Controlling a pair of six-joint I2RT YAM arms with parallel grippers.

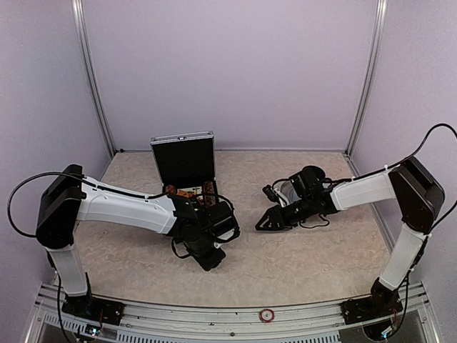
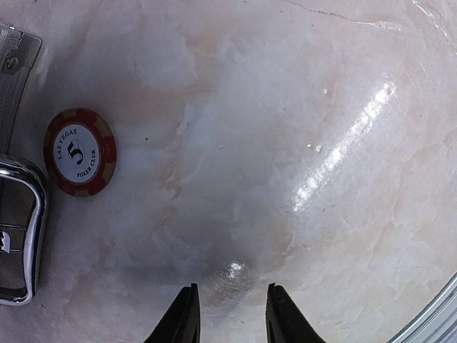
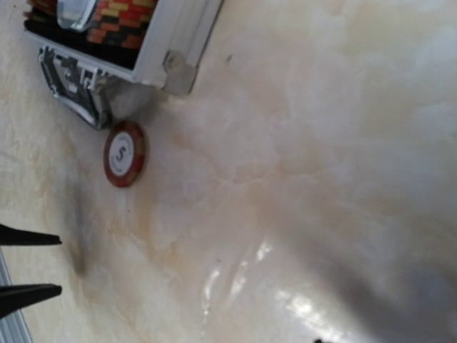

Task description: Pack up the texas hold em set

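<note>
A red-and-tan poker chip marked 5 lies flat on the table, just outside the silver case's handle. In the right wrist view the same chip shows beside the open case, whose inside holds rows of chips. Its raised lid stands at the back left. My left gripper is over bare table away from the chip, fingers apart, nothing visible between them. My right gripper has its fingers part open and empty, well right of the case in the top view.
Part of a pale object shows behind my right arm. The left arm covers the front of the case from above. Bare table spreads across the front right.
</note>
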